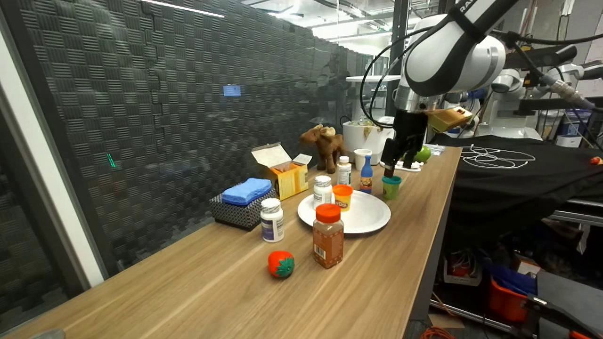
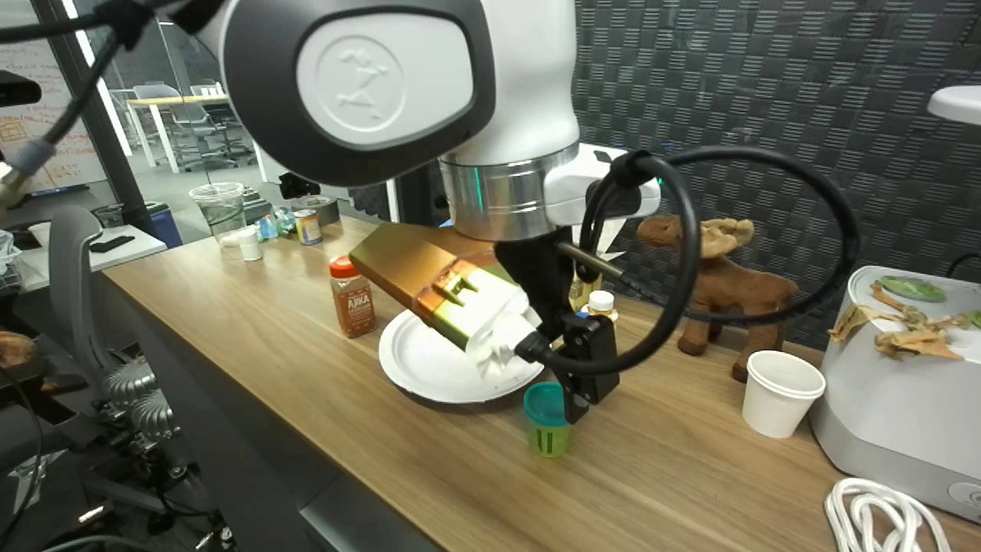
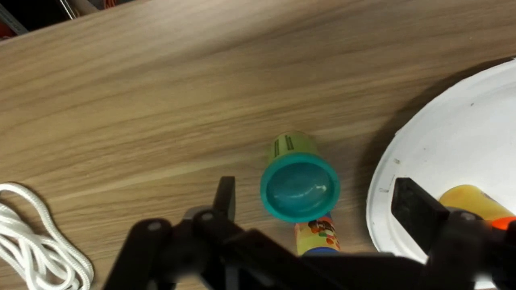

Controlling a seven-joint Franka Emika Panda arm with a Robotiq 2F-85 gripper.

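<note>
A green tub with a teal lid (image 3: 300,187) stands upright on the table beside the plate. My gripper is open above it, fingers spread wide with the lid seen between them and nothing held. In exterior view 1 the gripper (image 1: 399,165) points down just over the tub (image 1: 391,187). One dark finger (image 2: 577,405) overlaps the tub's right side in exterior view 2; contact cannot be told. The white plate (image 1: 367,217) carries an orange-lidded yellow tub (image 1: 342,197).
Close to the green tub stands a blue bottle (image 1: 366,176). White pill bottles (image 1: 272,221), a red-capped spice jar (image 1: 328,236) and a toy tomato (image 1: 281,263) sit farther along. Coiled white cord (image 3: 34,241) and a paper cup (image 2: 782,391) lie opposite. Bare wood extends toward the table's near edge.
</note>
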